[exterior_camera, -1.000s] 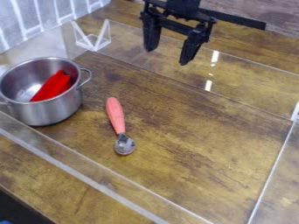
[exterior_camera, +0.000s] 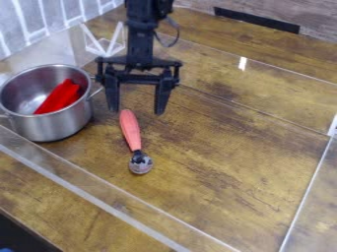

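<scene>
My gripper hangs open over the table just behind a pink-handled spoon, whose metal end points toward the front. Its dark fingers are spread apart, with nothing seen between them. To the left of the spoon a steel pot holds a red object.
The wooden table is clear across the right and the front. A white wire-like object stands at the back left, behind the pot.
My gripper has come down and toward the front left, from the back centre to just behind the spoon. The pot and spoon have not moved.
</scene>
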